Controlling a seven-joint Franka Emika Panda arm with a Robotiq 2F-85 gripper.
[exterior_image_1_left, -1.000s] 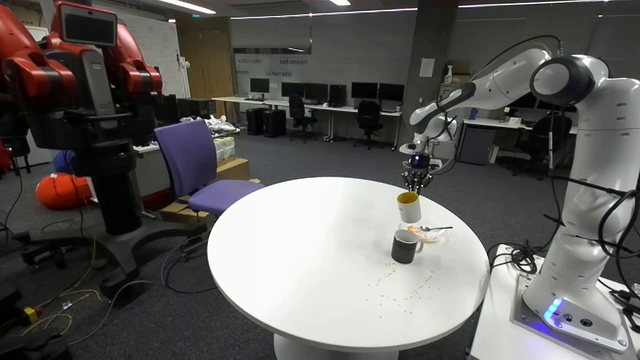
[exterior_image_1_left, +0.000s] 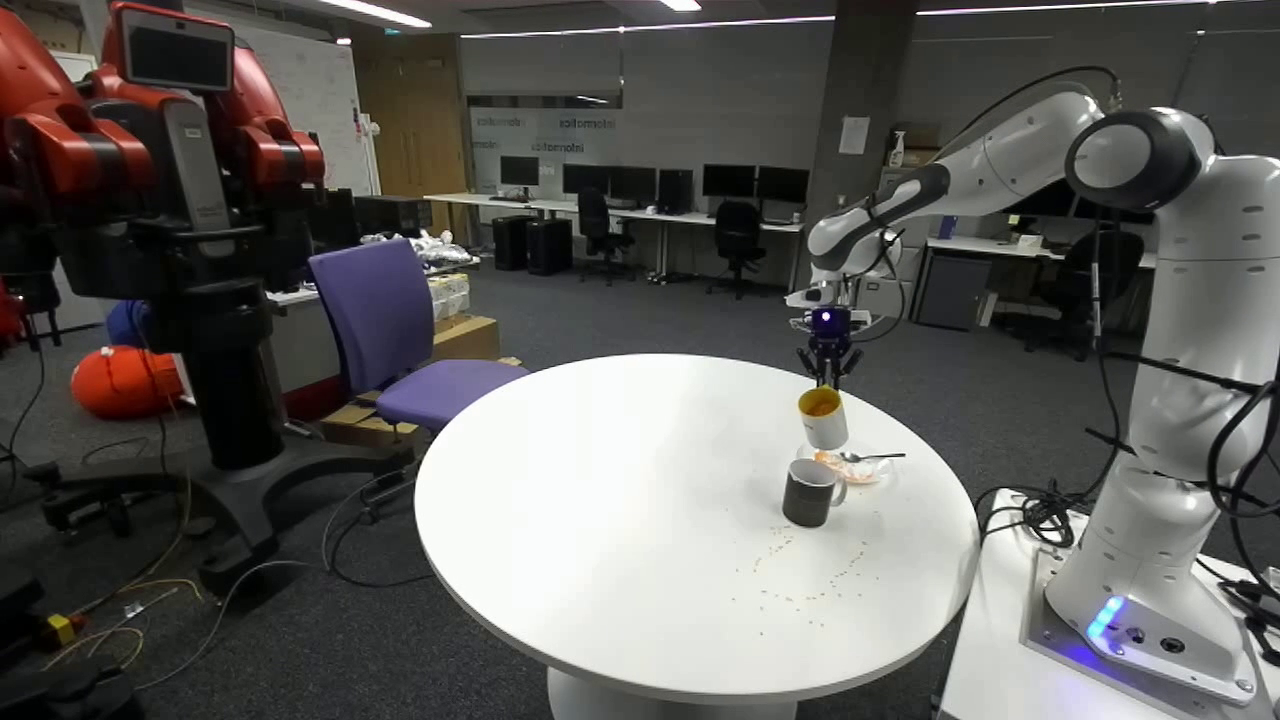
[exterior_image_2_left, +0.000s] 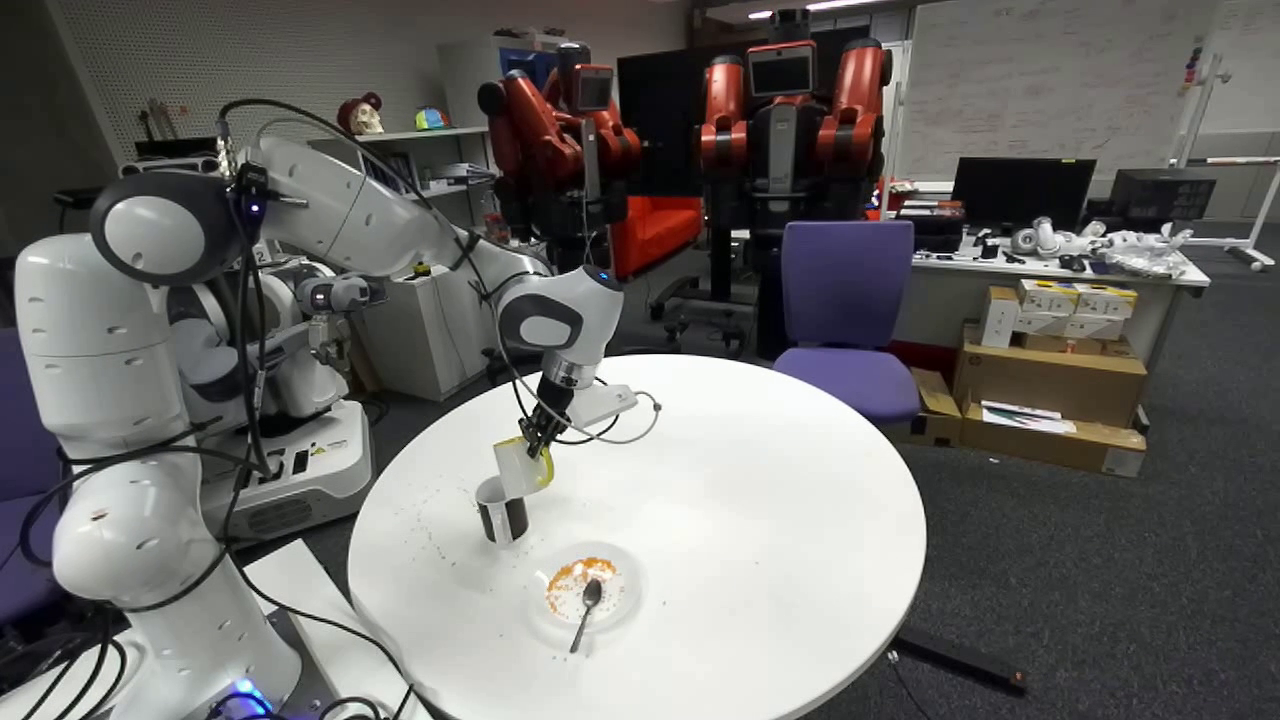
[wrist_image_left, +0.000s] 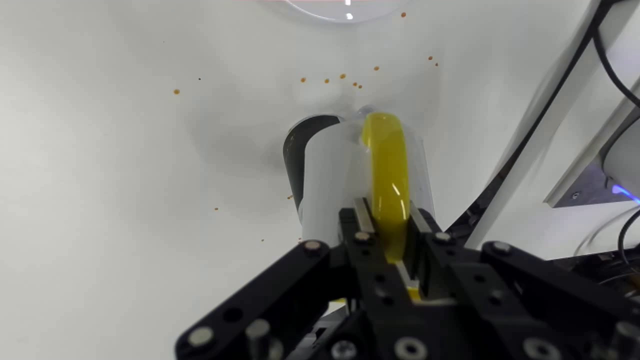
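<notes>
My gripper is shut on the yellow handle of a white mug (wrist_image_left: 336, 174) with a yellow inside. In exterior view 1 that white mug (exterior_image_1_left: 824, 424) hangs above the table, tilted, its mouth partly facing this camera and something orange visible inside. A dark grey mug (exterior_image_1_left: 810, 494) with a pale handle stands upright on the table, apart from the held one. From the wrist, the dark mug (wrist_image_left: 300, 144) is mostly hidden behind the white mug. In exterior view 2 the white mug (exterior_image_2_left: 518, 467) overlaps the upper part of the dark mug (exterior_image_2_left: 498, 514).
A clear plate (exterior_image_2_left: 630, 588) with orange bits and a spoon (exterior_image_2_left: 587, 612) rests on the round white table (exterior_image_2_left: 768, 528). Small orange grains (exterior_image_1_left: 828, 594) lie scattered near the dark mug. Much of the tabletop is bare, and a purple chair (exterior_image_1_left: 384, 324) stands beyond it.
The held white mug has tipped further, its mouth turning more toward exterior view 1, and shifted slightly right. My wrist has swung a little left. The dark mug and plate are unmoved.
</notes>
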